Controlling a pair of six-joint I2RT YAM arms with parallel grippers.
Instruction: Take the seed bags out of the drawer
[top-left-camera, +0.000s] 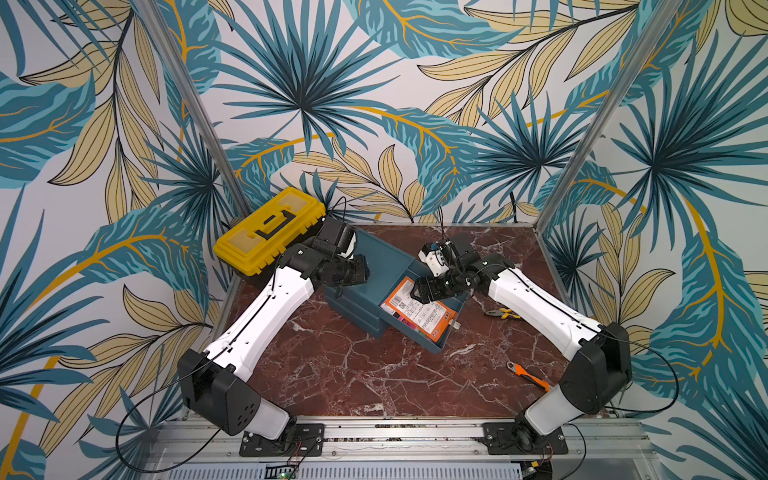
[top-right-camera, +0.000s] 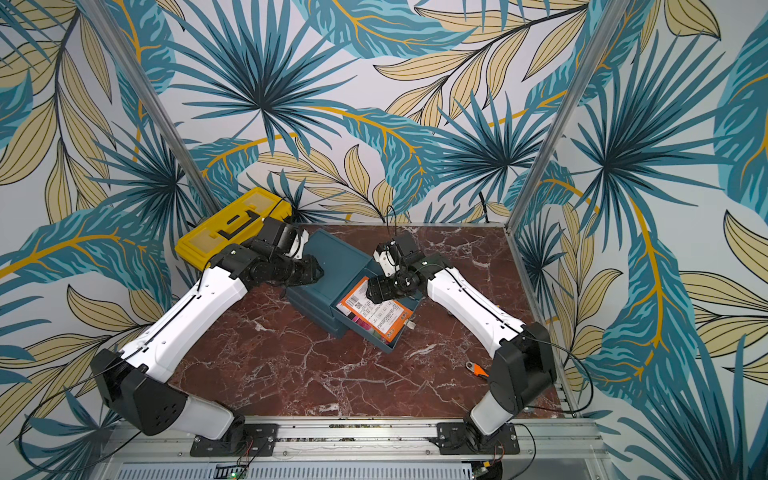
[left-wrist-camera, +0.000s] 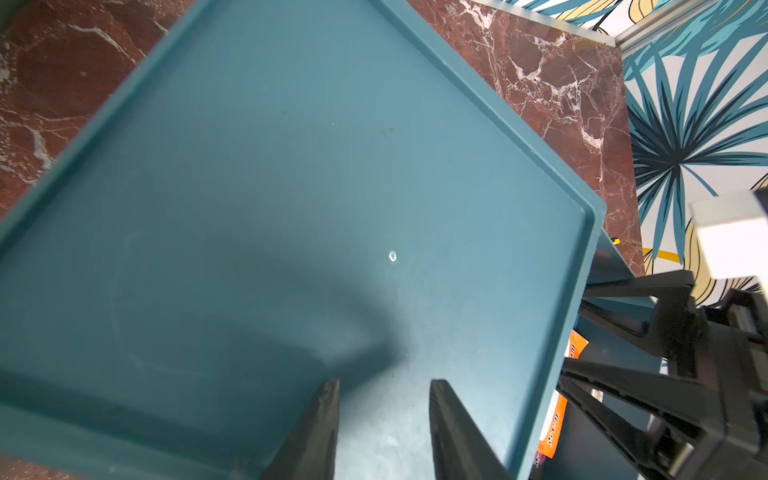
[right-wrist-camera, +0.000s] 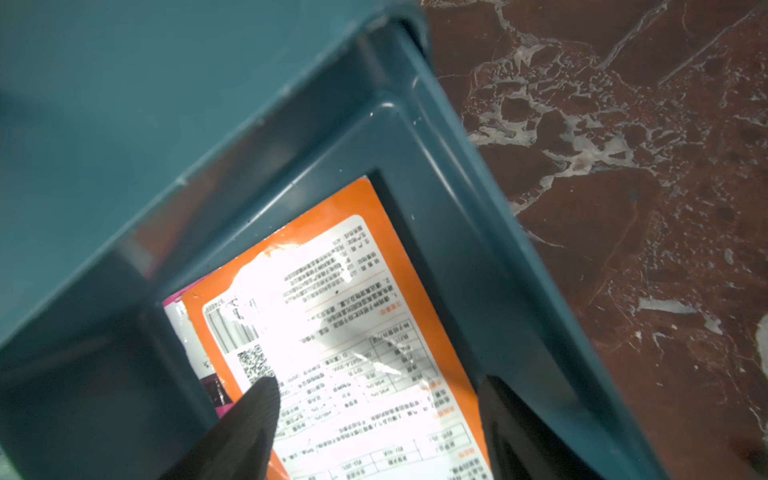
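A teal drawer unit (left-wrist-camera: 280, 160) stands mid-table with its drawer (top-left-camera: 436, 347) out to the right. Orange-bordered seed bags (right-wrist-camera: 336, 336) lie flat inside it, with a pink-edged one partly hidden beneath. My left gripper is over the unit's bare top, its fingers apart with nothing between them. My right gripper is open over the bags, its fingertips above the printed top bag; nothing shows lifted between them.
A yellow toolbox (top-left-camera: 264, 220) sits at the back left. Yellow-handled pliers (top-left-camera: 502, 313) and an orange-handled wrench (top-left-camera: 528, 376) lie right of the drawer. The front of the table is clear.
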